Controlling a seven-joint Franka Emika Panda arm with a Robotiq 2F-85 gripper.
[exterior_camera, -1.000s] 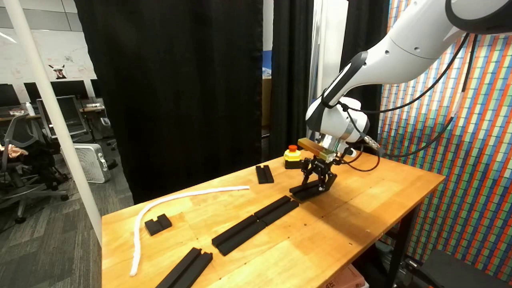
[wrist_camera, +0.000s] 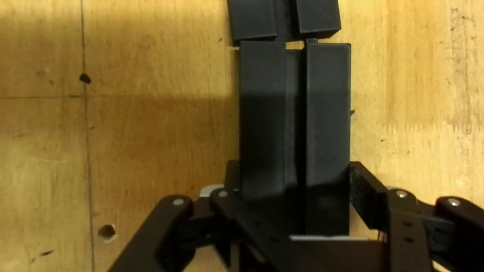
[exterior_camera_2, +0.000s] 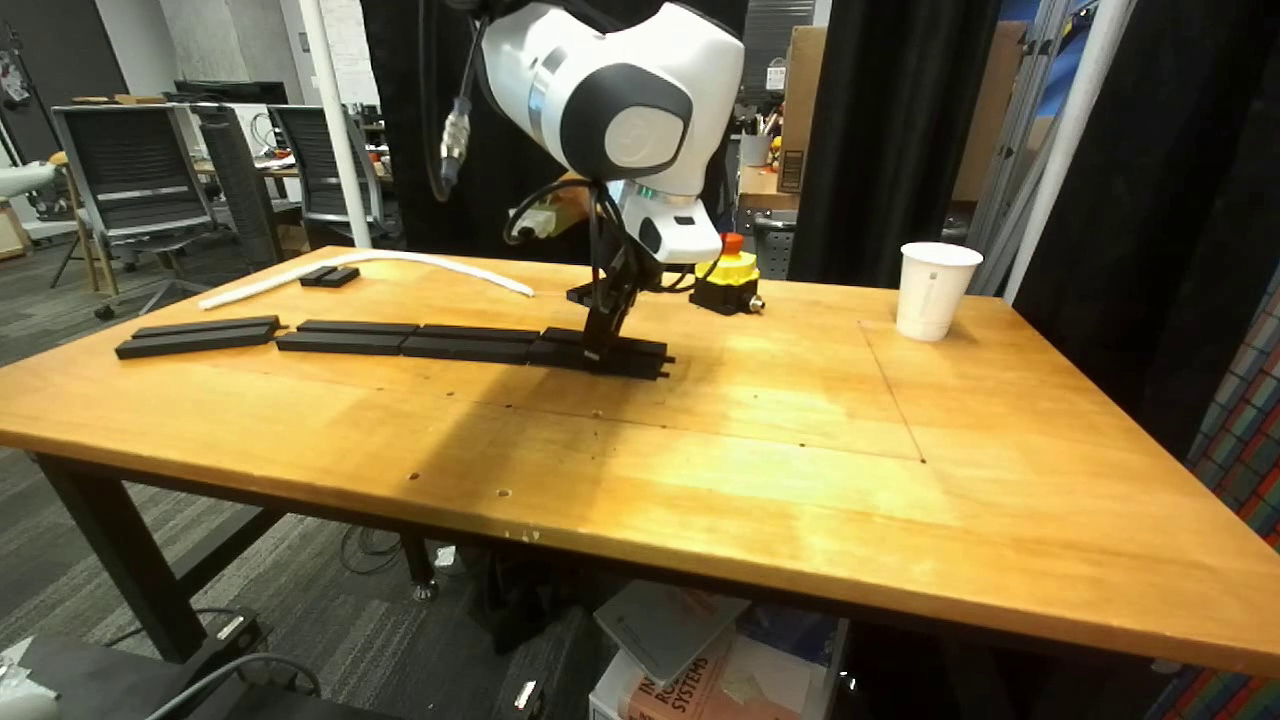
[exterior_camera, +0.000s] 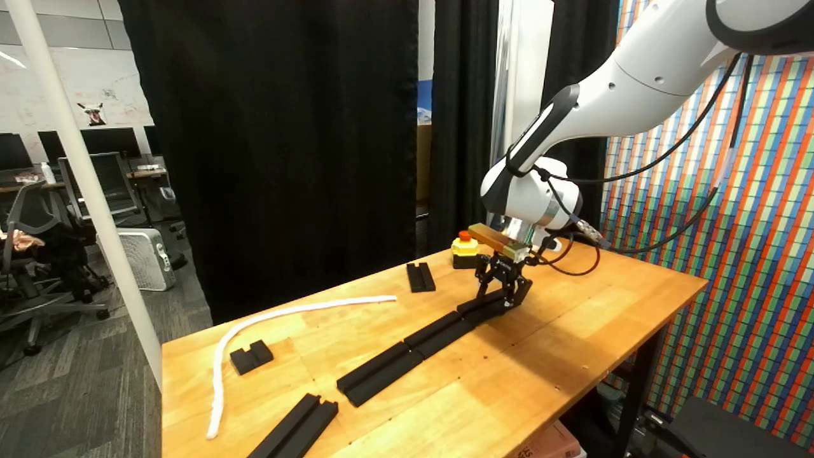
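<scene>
My gripper is shut across a black grooved block (wrist_camera: 329,108), with one finger against each long side. This held block lies at the right end of a row of black grooved blocks (exterior_camera_2: 468,344) on the table. Ahead of it in the wrist view is the neighbouring block (wrist_camera: 252,20), set slightly to the left and a little askew. A narrow gap shows between the two, bridged by a small peg on the right. The held block's near end is hidden under my gripper.
A separate long grooved block (exterior_camera: 294,427) lies at the row's left. Two short grooved pieces, one near (exterior_camera: 252,356) and one far (exterior_camera: 420,277), sit behind, by a white curved strip (exterior_camera: 305,308). A yellow-and-red button box (exterior_camera_2: 727,282) and paper cup (exterior_camera_2: 936,290) stand beyond. The front table is clear.
My gripper has moved slightly left along the row with the held block, narrowing the gap to the neighbouring block. The other pieces have not moved.
</scene>
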